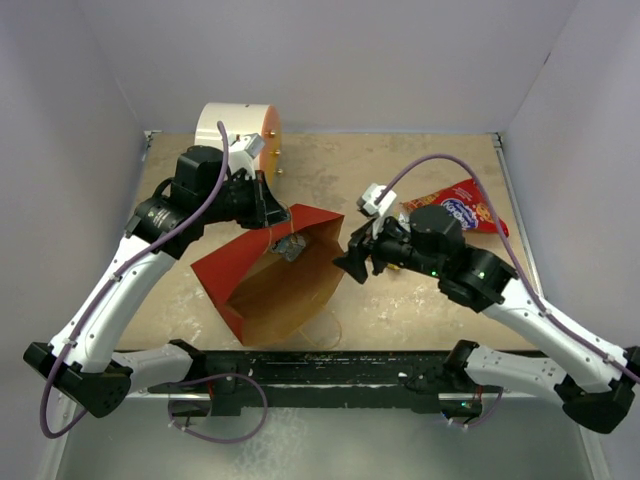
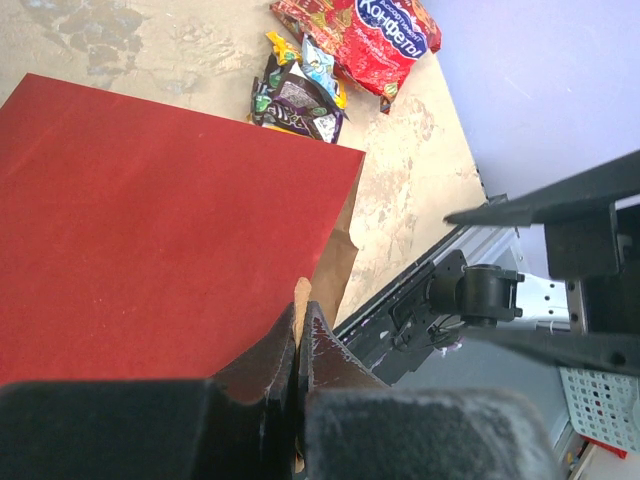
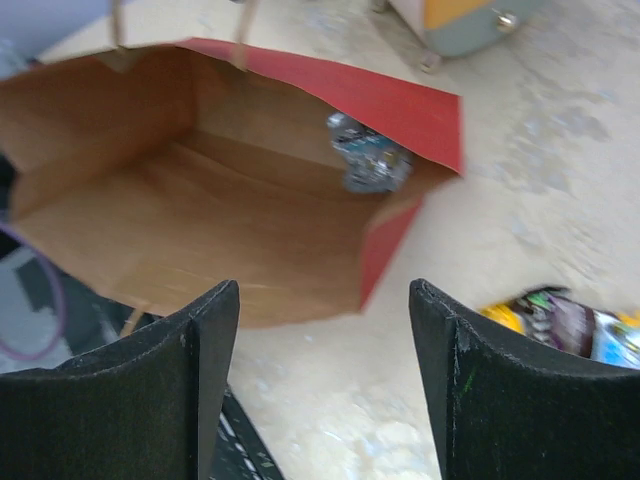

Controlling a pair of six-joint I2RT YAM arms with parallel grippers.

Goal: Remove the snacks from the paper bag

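Observation:
The red paper bag [image 1: 220, 270] lies on its side, its brown interior facing right, with a grey-silver packet [image 3: 368, 155] inside. My left gripper [image 1: 272, 214] is shut on the bag's cord handle [image 2: 301, 292] at its top. My right gripper [image 1: 362, 258] hangs by the bag's opening, its fingers apart with nothing between them. Right of the bag lie a dark-purple and yellow packet [image 2: 298, 100] and a large red snack bag [image 2: 355, 35].
A cream rounded object [image 1: 228, 118] with knobs stands behind the bag. The table [image 1: 340, 170] is clear at the back middle, and its front edge runs just below the bag.

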